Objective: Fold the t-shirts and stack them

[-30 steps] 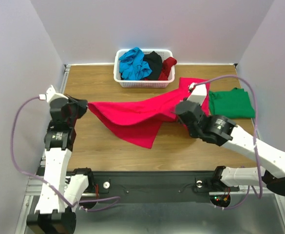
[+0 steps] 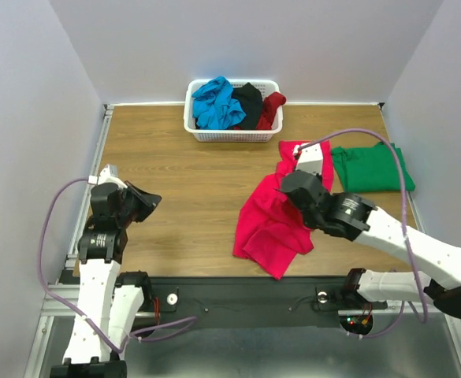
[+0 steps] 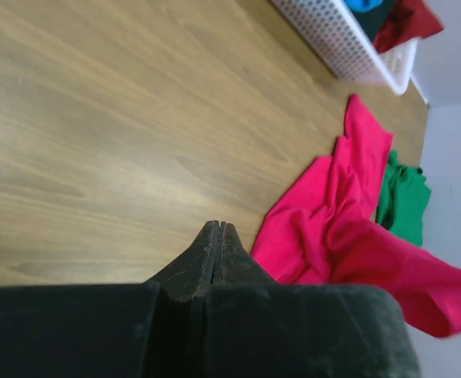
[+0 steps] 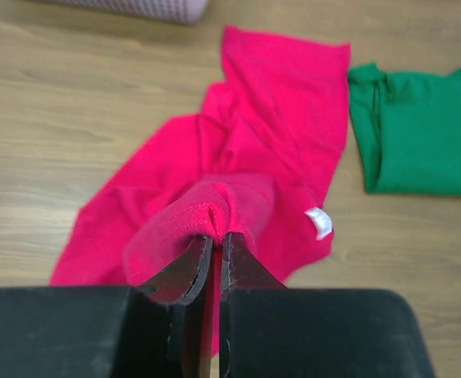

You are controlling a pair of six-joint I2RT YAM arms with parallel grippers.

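Note:
A red T-shirt (image 2: 269, 228) lies crumpled on the right-middle of the table. My right gripper is shut on a pinched fold of it, shown bunched at the fingertips. My left gripper is off at the left over bare wood, fingertips close together with nothing seen between them. A folded green shirt (image 2: 372, 167) lies at the right, beside the red one.
A white basket (image 2: 230, 135) at the back holds blue, black and dark red clothing. The left and centre of the table (image 2: 167, 236) are bare wood.
The red shirt was stretched from my left gripper to my right one; now it lies crumpled lower right. My right gripper has come lower; the left is free of cloth.

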